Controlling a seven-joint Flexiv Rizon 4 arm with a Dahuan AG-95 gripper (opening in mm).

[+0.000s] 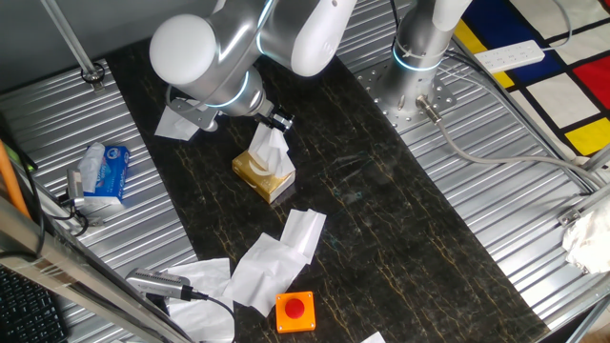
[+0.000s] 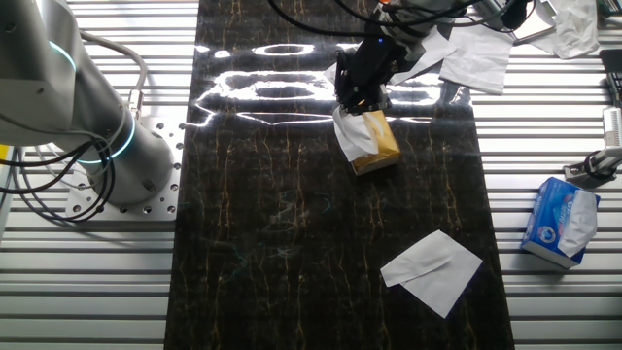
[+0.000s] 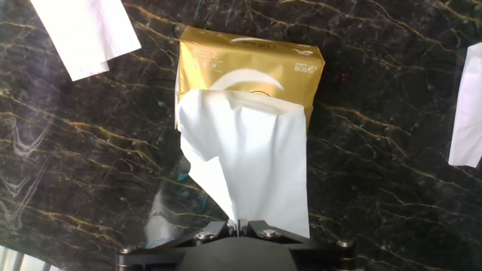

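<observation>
A gold tissue pack (image 3: 248, 64) rests on the dark marbled tabletop, with a white tissue (image 3: 252, 158) sticking out of its opening. In the wrist view the tissue stretches from the pack to my gripper, whose fingertips are together on its near edge. Exterior view 1 has the gripper (image 1: 278, 121) just above the pack (image 1: 257, 177), the tissue (image 1: 271, 145) spanning the gap between them. From the other side, the tissue (image 2: 356, 138) hangs below the dark gripper and partly covers the pack (image 2: 382, 146).
Loose tissues (image 1: 262, 272) lie across the table's front left, near an orange box with a red button (image 1: 295, 311). Another sheet (image 2: 433, 270) lies apart. A blue tissue pack (image 1: 110, 175) stands on the slatted metal surface at left. The table's right side is clear.
</observation>
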